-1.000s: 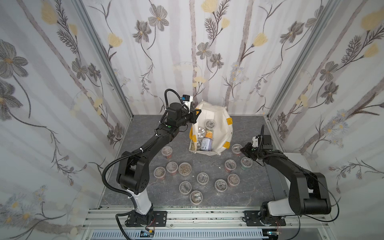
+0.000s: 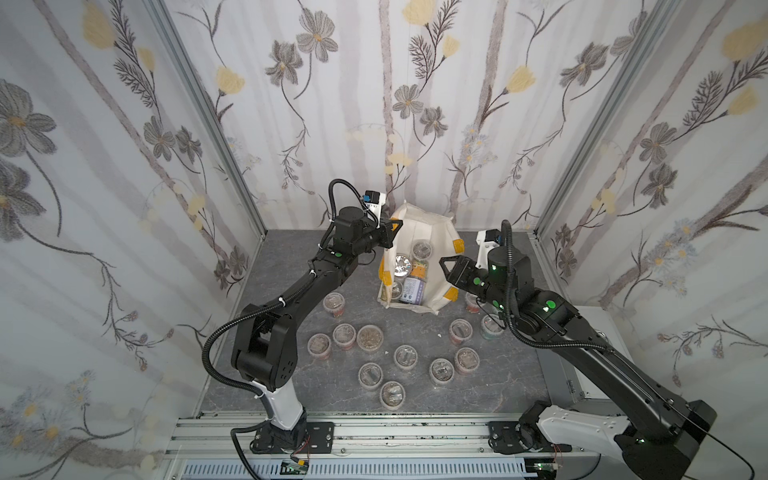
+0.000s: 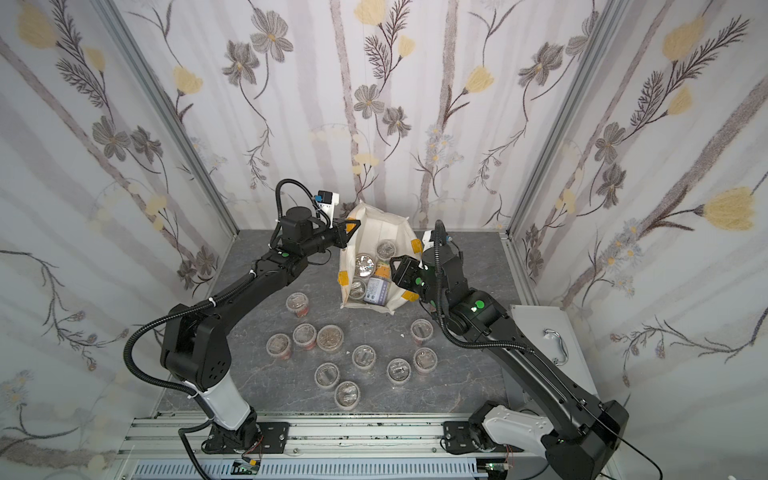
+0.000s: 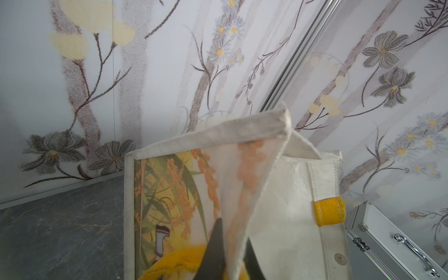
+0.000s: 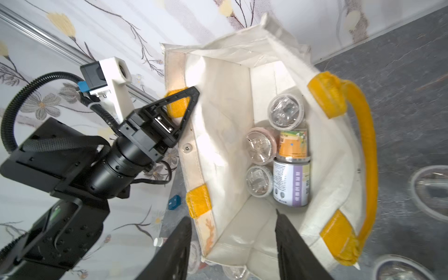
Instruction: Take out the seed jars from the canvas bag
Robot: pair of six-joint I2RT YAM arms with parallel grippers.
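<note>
The white canvas bag [image 5: 228, 233] with yellow straps stands at the back middle, its top open. Inside lie clear-lidded seed jars [image 5: 284, 111], a jar with an orange label [image 5: 292, 142] and a lavender-white labelled jar [image 5: 290, 186]. My left gripper [image 2: 392, 228] is shut on the bag's left rim by a strap. My right gripper hangs above the bag's near right side, its fingers apart with nothing between them.
Many lidded jars [image 2: 405, 356] stand loose on the grey table [image 2: 280, 264] in front of and beside the bag. A silver case [image 3: 544, 320] sits at the right. The back corners are clear.
My right arm has risen and swung left, bringing its gripper from beside the loose jars on the right to over the bag. The left arm holds still.
</note>
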